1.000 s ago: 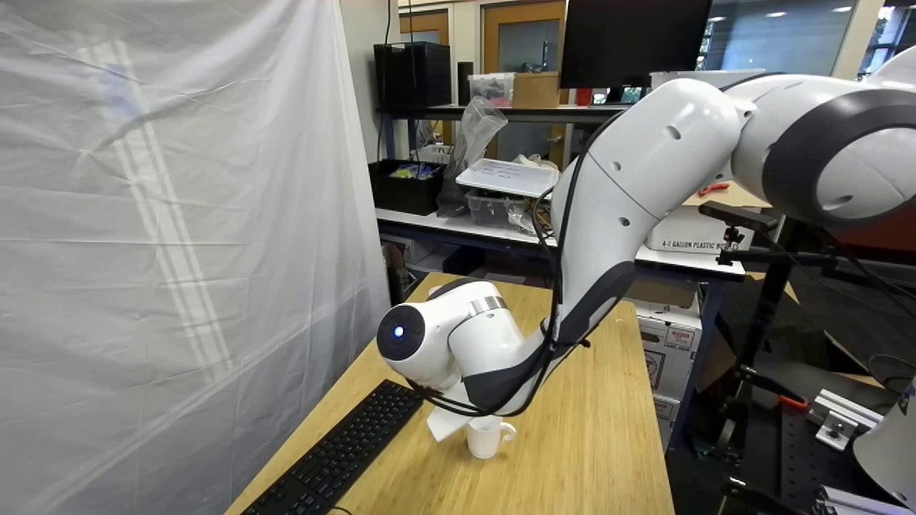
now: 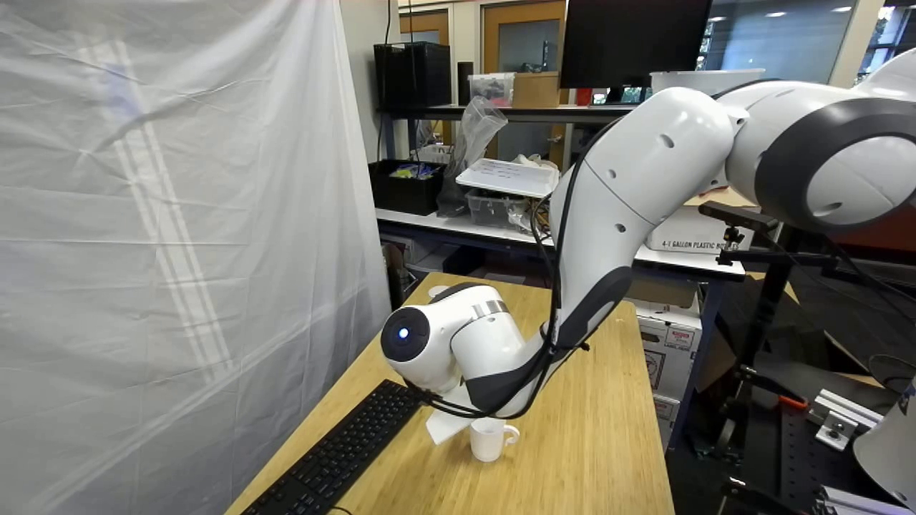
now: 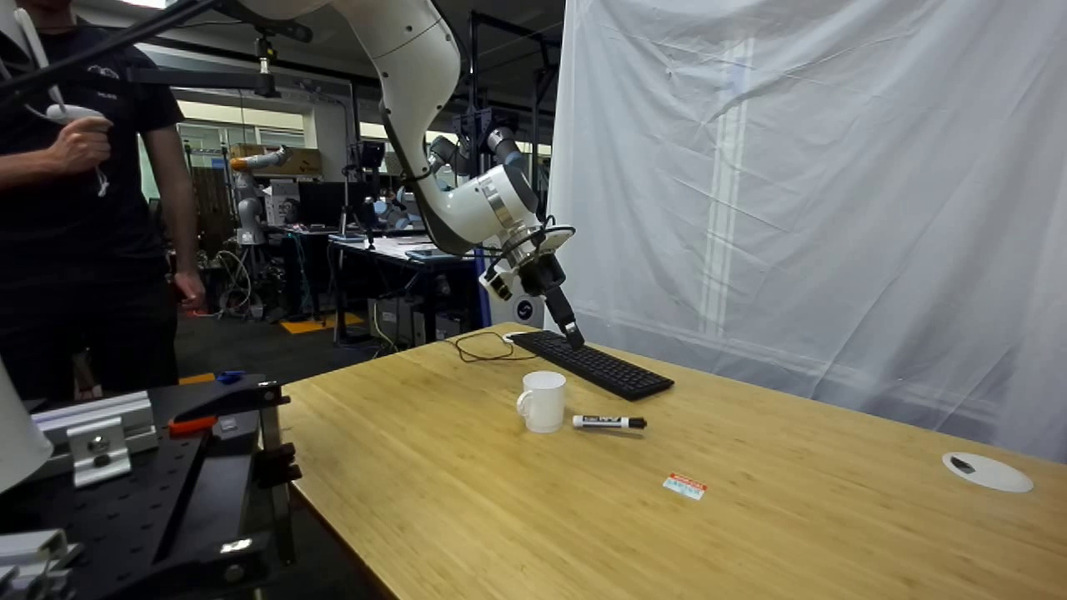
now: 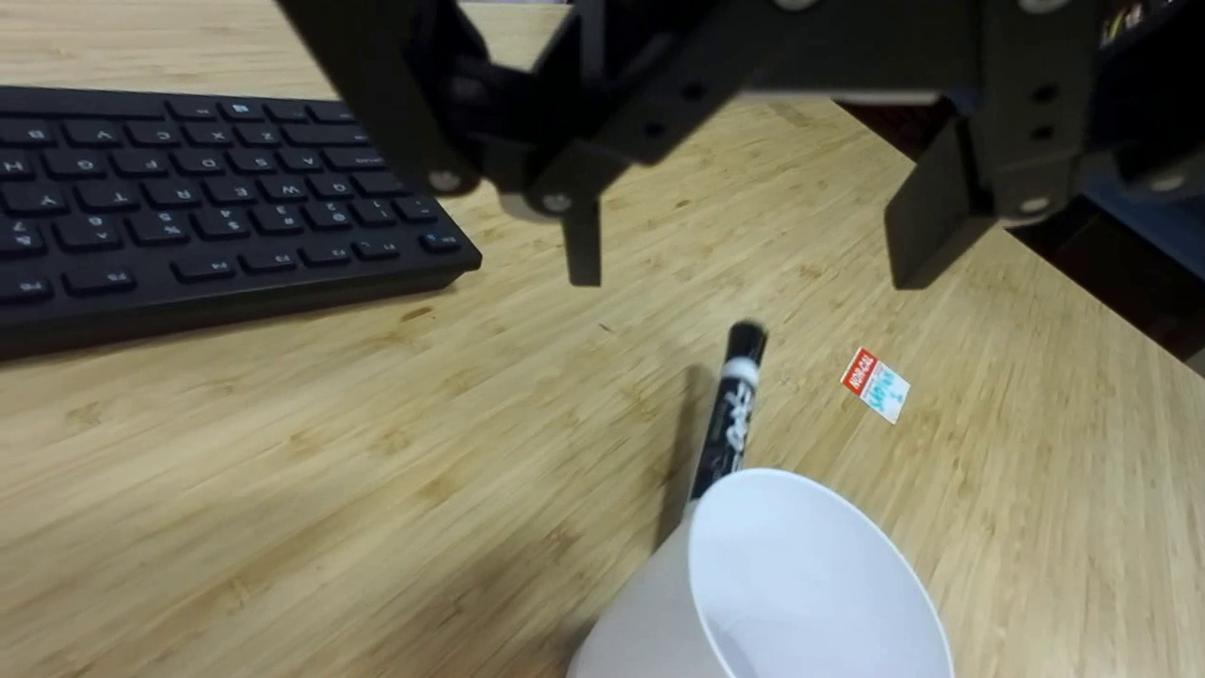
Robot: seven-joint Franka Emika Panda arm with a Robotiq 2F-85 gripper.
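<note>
A white mug (image 3: pixel 544 402) stands upright on the wooden table, its handle towards the left in exterior view 2. Beside it lies a black and white marker (image 3: pixel 608 422), cap pointing away from the mug. In the wrist view the mug (image 4: pixel 779 588) fills the bottom edge and its rim covers one end of the marker (image 4: pixel 726 418). My gripper is open, its two fingers well apart with only bare table seen through the gap. Seen from exterior view 2, the gripper (image 3: pixel 571 336) hangs above the table near the keyboard, behind the mug. The arm hides the fingers in exterior view 1.
A black keyboard (image 3: pixel 600 365) lies along the curtain side of the table, its cable trailing behind. A red and white sticker (image 3: pixel 685 486) and a white round patch (image 3: pixel 987 472) are on the tabletop. Much of the near table (image 3: pixel 560 530) is clear.
My arm has come down slightly, and its wrist has shifted a little to the right in exterior view 1.
</note>
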